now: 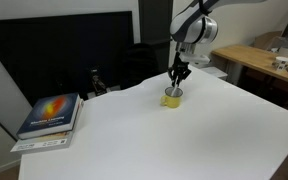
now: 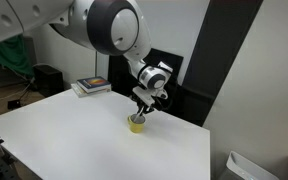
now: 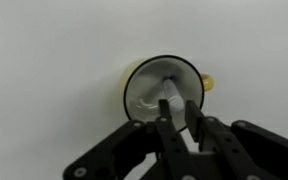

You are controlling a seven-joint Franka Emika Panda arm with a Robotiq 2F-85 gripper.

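Note:
On the white table stands a yellow mug (image 1: 171, 99), upright, its handle toward the left in exterior view 1. A slim white object with a dark bluish end (image 3: 172, 92) reaches down into it; what it is I cannot tell. My gripper is directly over the mug's opening, pointing down. Its fingers stand part open, with the white object in the gap between them. Whether both fingers touch that object is too small and dark to tell. In exterior view 2 the mug (image 2: 136, 124) sits under the gripper (image 2: 141, 108).
A stack of books (image 1: 48, 116) lies at the table's left in exterior view 1. A black monitor-like panel (image 1: 72, 50) stands behind the table. A wooden side table (image 1: 269, 62) is at the back right. The front of the white table is bare.

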